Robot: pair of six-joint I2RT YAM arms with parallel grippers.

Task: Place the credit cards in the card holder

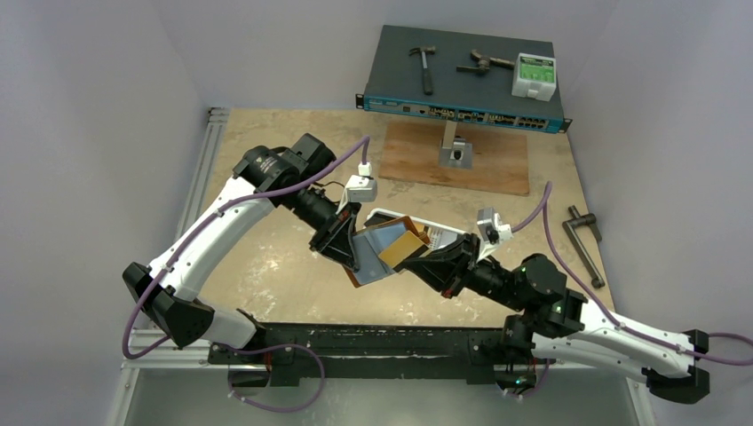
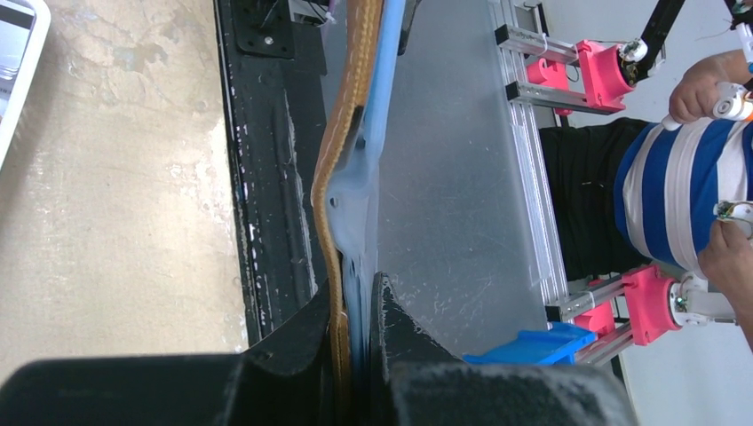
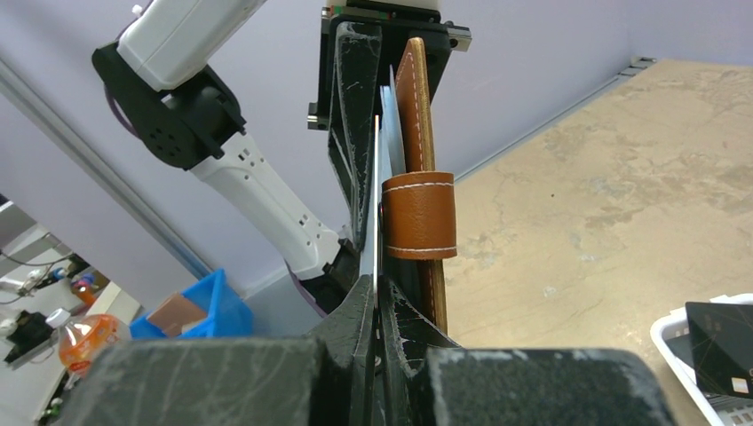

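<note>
A brown leather card holder point(image 1: 357, 276) with blue-grey inner sleeves point(image 1: 373, 251) is held up over the table. My left gripper is shut on its edge, leather on one side and blue sleeve on the other. A yellow-gold card point(image 1: 402, 248) lies over the sleeves in the top view. From the right, my right gripper is shut on this card, which shows edge-on as a thin line beside the holder's sleeves. The holder's strap point(image 3: 420, 216) stands just right of the card. Whether the card's tip is inside a sleeve, I cannot tell.
Behind the holder, a white tray point(image 3: 672, 348) holds a black card point(image 3: 721, 346). A metal stand point(image 1: 455, 155) and rack unit point(image 1: 462, 111) occupy the table's back; a metal tool point(image 1: 585, 248) lies at the right edge. The table's left front is clear.
</note>
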